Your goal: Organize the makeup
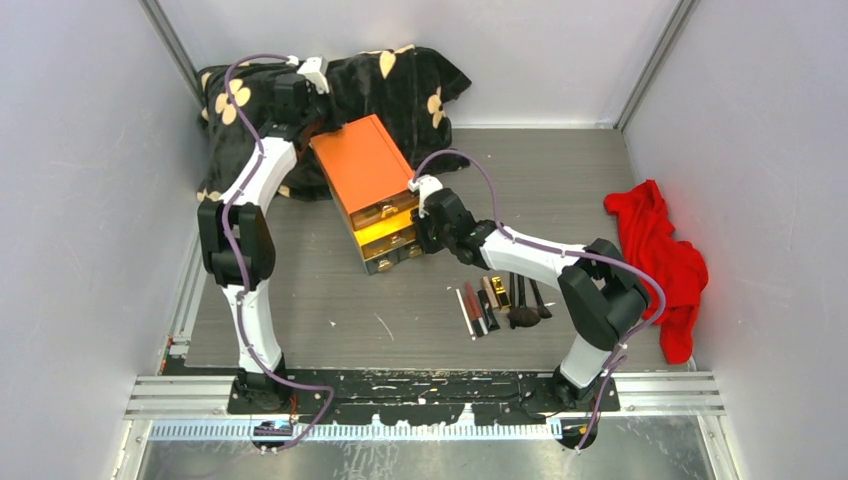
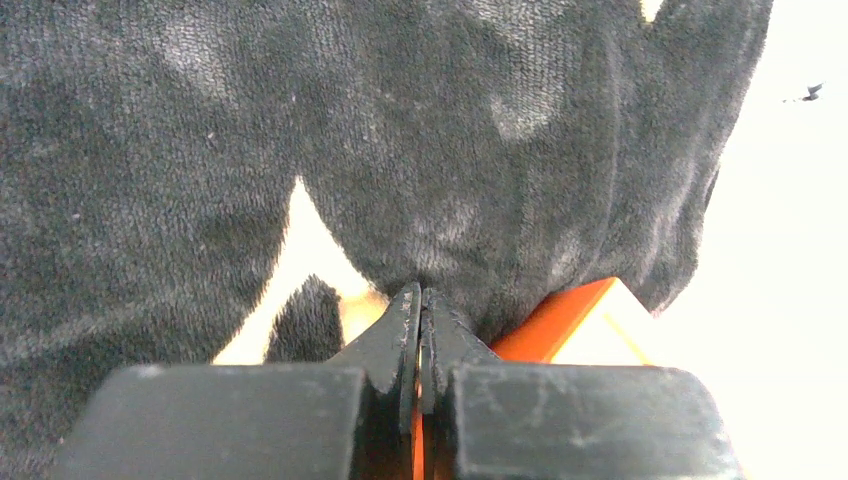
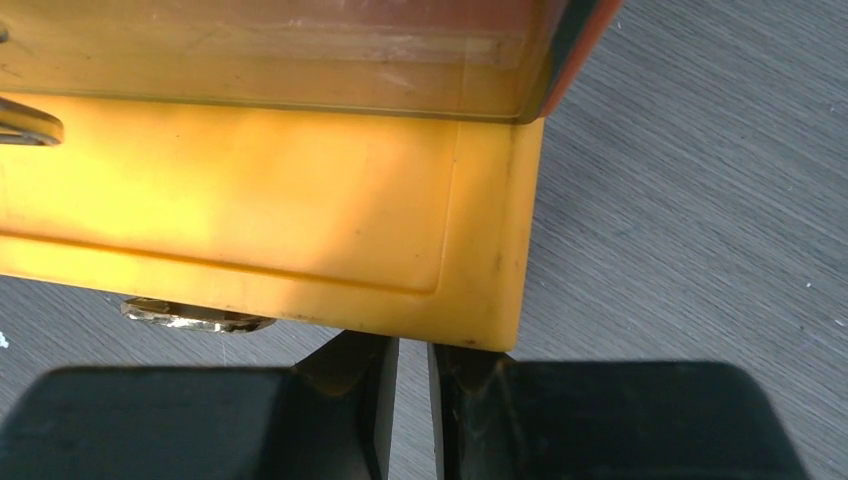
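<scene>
An orange-topped organizer (image 1: 360, 160) with clear drawers, a yellow shelf (image 3: 300, 200) and metal pulls stands angled at centre. My left gripper is shut at its back left corner, against the orange top (image 2: 560, 325); nothing shows between its fingers. My right gripper is part open at the front right corner, its tips partly under the yellow shelf's edge; I cannot tell whether they touch it. Brushes (image 1: 523, 316), pencils (image 1: 472, 308) and small gold and dark items lie front right of the organizer.
A dark flowered blanket (image 1: 420, 80) lies along the back behind the organizer. A red cloth (image 1: 655, 240) lies at the right wall. The front left of the table (image 1: 280, 320) is mostly clear.
</scene>
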